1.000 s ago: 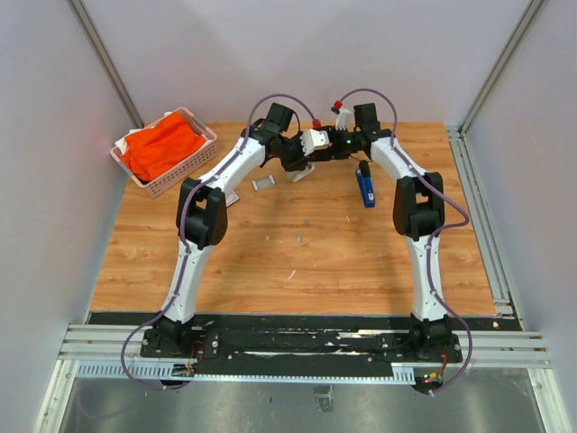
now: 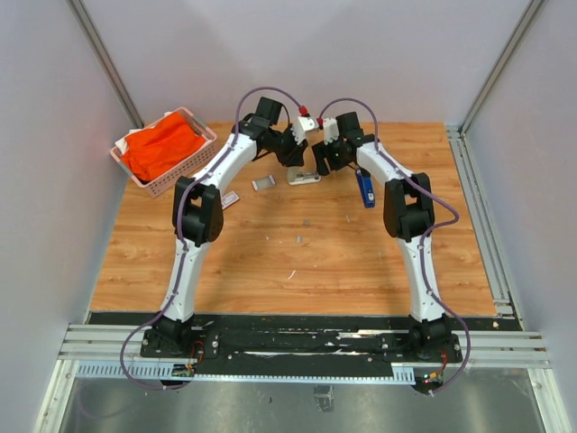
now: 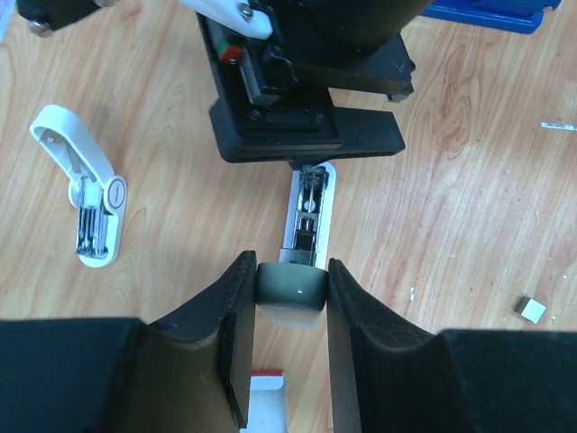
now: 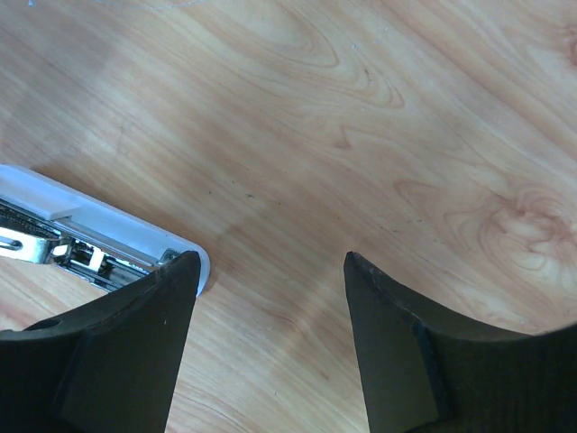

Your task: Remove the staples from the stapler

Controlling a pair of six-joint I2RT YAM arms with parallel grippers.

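Observation:
A white stapler (image 3: 323,197) lies open on the table, its metal channel showing. In the left wrist view my left gripper is closed round its pale grey-green end (image 3: 292,293). In the right wrist view the stapler's far end (image 4: 135,233) lies by my open right gripper, at the left finger, with nothing between the fingers. From above, both grippers meet over the stapler at the back middle of the table.
A second small white stapler (image 3: 108,216) stands open behind the first. A blue stapler (image 2: 367,189) lies to the right. A pink basket (image 2: 187,170) with orange cloth is at the back left. Small bits lie on the clear middle table (image 2: 297,271).
My right gripper has moved left and a little toward the front, over the stapler's right end. The left arm has shifted slightly left, and more of the stapler shows from above.

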